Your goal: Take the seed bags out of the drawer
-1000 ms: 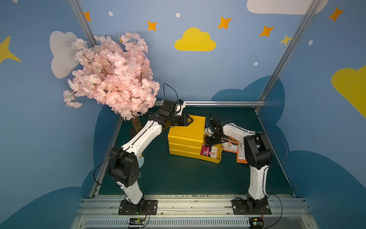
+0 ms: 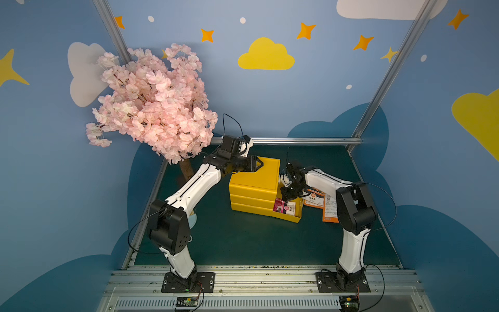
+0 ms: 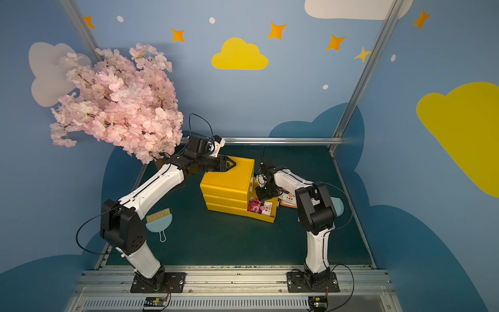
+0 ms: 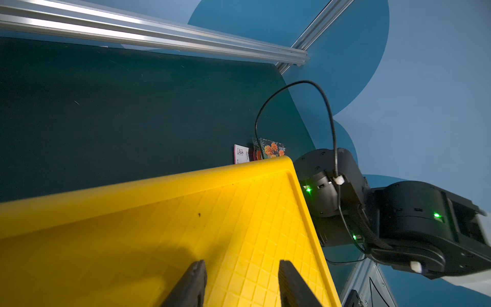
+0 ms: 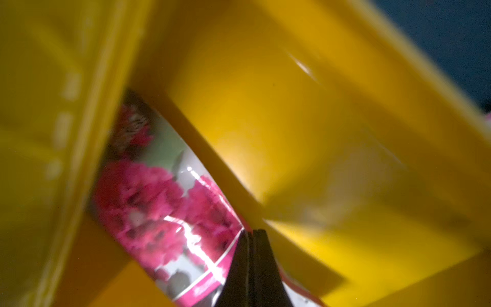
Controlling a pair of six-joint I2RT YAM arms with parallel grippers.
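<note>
A yellow drawer unit [image 2: 253, 182] has its bottom drawer [image 2: 291, 216] pulled out to the right, holding a pink seed bag [image 2: 284, 207]. My left gripper is open over the unit's top, its fingers apart with nothing seen between them. My right gripper reaches down into the drawer at the edge of the pink flowered bag [image 5: 138, 204], its fingers shut together. Orange-edged seed bags [image 2: 329, 210] lie on the table right of the drawer, partly behind the right arm.
A blossom tree [image 2: 156, 109] stands at the left. A blue dustpan with brush [image 3: 158, 223] lies at the front left, and another pale blue object [image 3: 337, 207] is at the right. The front middle of the table is clear.
The right arm has shifted slightly to the right, its gripper still in the drawer. The left arm has not visibly moved.
</note>
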